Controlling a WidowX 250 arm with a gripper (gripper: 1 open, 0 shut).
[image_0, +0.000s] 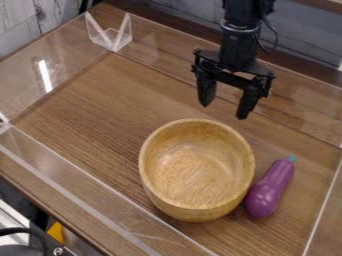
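My black gripper (225, 90) hangs at the upper middle of the camera view, above the bare table behind a round yellow bowl (195, 171), with its two fingers spread open and nothing between them. A purple eggplant (270, 186) lies to the right of the bowl, near the front right.
The wooden table (94, 120) is clear across its left and middle. A clear wire-like or plastic object (112, 32) stands at the back left. Raised edges border the table, and a dark cable or object sits at the lower left corner.
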